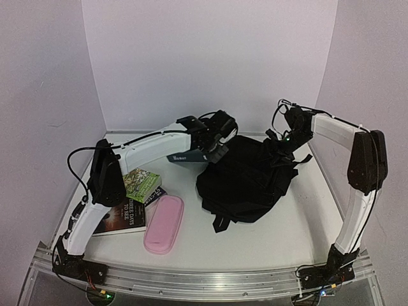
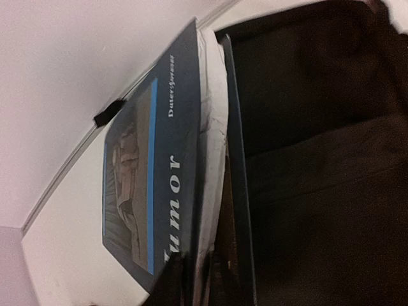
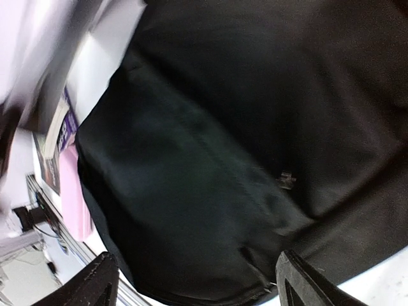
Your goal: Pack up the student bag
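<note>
A dark blue book (image 1: 186, 156) with a picture on its cover is gripped by my left gripper (image 1: 220, 148). In the left wrist view the book (image 2: 178, 127) is tilted, its covers slightly parted around the page edges, and my left fingertips close on its near edge. The black bag (image 1: 245, 188) lies on the table just to the right of that book. Over the bag's upper right, my right gripper (image 1: 275, 150) stands open. Black bag fabric (image 3: 191, 172) fills most of the right wrist view, with nothing clearly held between the spread fingers.
At the left lie a green book (image 1: 141, 183), a brown-black book (image 1: 121, 217), another dark book (image 1: 155, 196) partly covered, and a pink case (image 1: 164, 224). Bare table runs along the front and right of the bag.
</note>
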